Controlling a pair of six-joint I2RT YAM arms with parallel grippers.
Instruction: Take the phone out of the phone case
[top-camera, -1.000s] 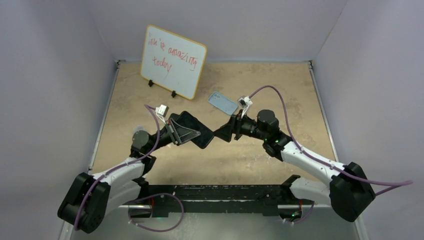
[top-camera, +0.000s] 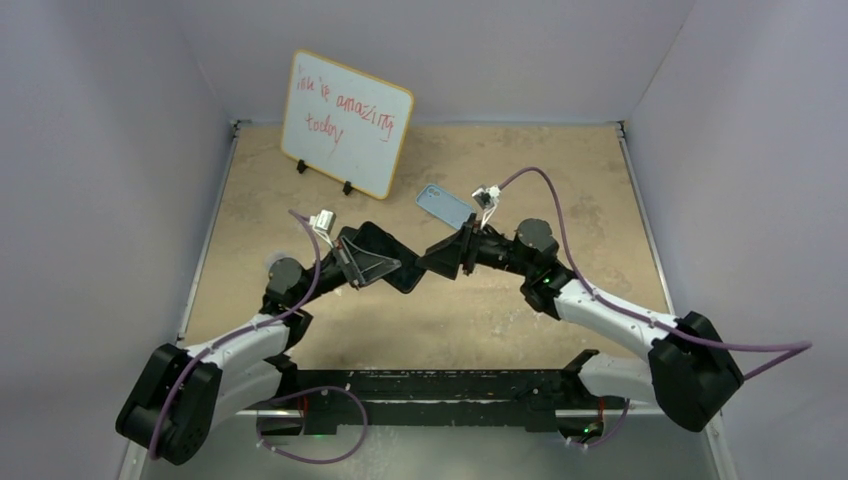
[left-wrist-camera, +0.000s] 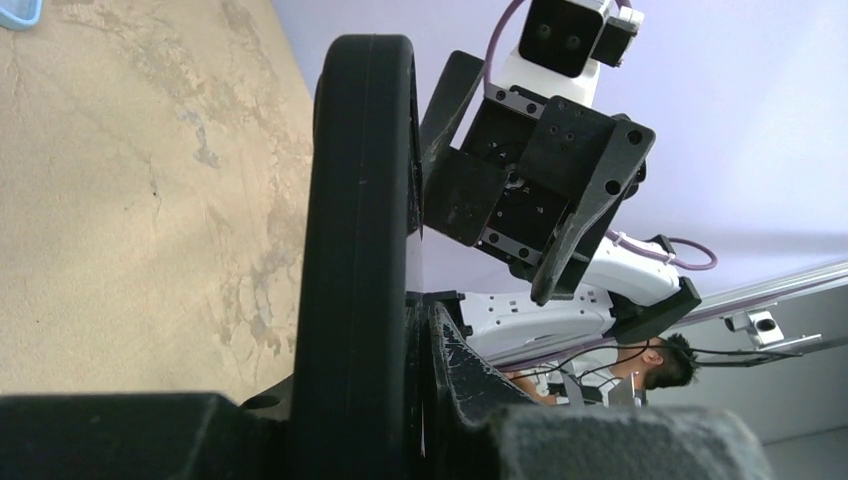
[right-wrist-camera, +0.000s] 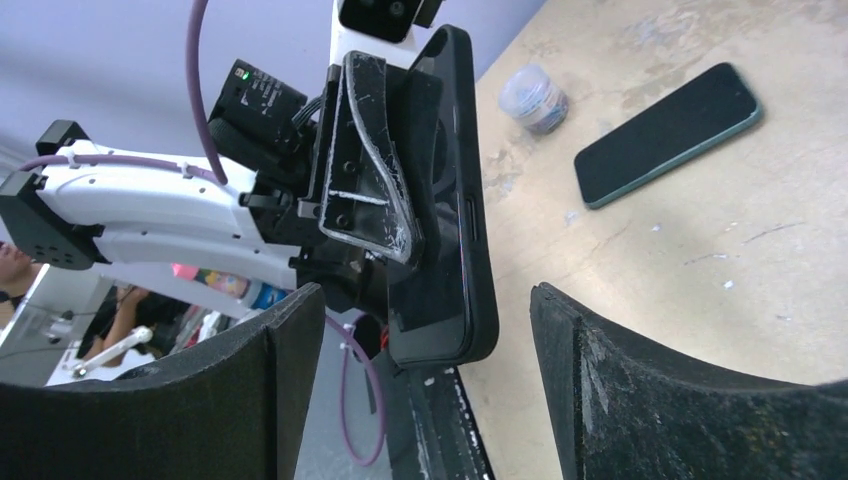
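My left gripper (top-camera: 368, 266) is shut on a black phone in its case, held up on edge; in the left wrist view its long dark side (left-wrist-camera: 355, 230) fills the middle. My right gripper (top-camera: 445, 258) stands open just to the right of the case's outer end, facing it, with nothing between its fingers. In the right wrist view the case sits beyond and between the two open fingertips. I cannot tell whether a fingertip touches it.
A light blue phone or case (top-camera: 446, 205) lies behind the grippers. A whiteboard (top-camera: 345, 125) stands at back left. A small clear tub (right-wrist-camera: 532, 100) is on the table. The front middle and back right are clear.
My right gripper has shifted slightly left, towards the held case, with its arm. The left gripper and the case look unchanged.
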